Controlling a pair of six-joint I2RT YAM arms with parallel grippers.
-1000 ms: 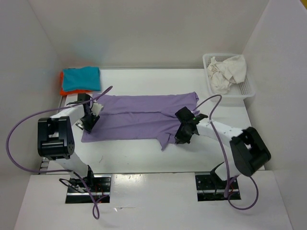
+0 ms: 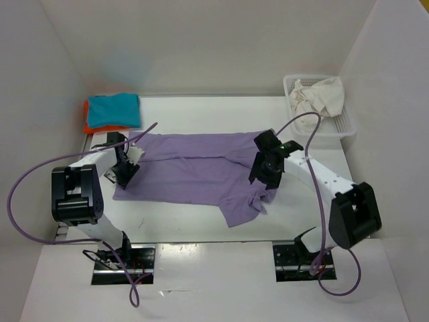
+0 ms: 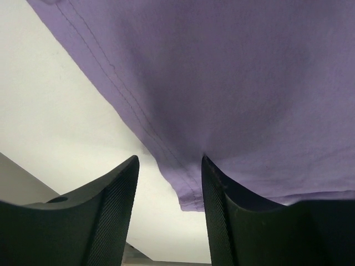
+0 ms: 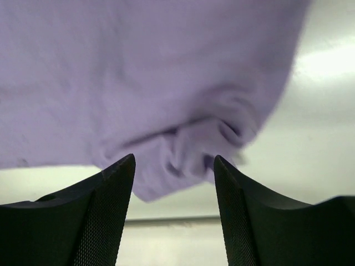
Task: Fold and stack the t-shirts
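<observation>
A purple t-shirt (image 2: 188,178) lies spread across the middle of the table, its lower right part bunched and a sleeve flap (image 2: 238,209) pointing toward the front. In the right wrist view, creased cloth (image 4: 194,147) lies below my right gripper, which is open with nothing between its fingers. My left gripper is over the shirt's left end, fingers apart. One left fingertip (image 3: 206,163) overlaps the purple hem (image 3: 180,183) in view; the other is over white table. Whether it touches the cloth I cannot tell.
At the back left, a folded teal shirt (image 2: 114,111) lies on an orange one (image 2: 87,127). A white basket (image 2: 345,127) holding cream cloth (image 2: 322,97) stands at the back right. The front strip of table (image 2: 174,225) is clear.
The sleeve flap at the front right has spread farther toward the front edge. My right gripper has opened off the cloth and moved back and to the right. The left arm barely moved.
</observation>
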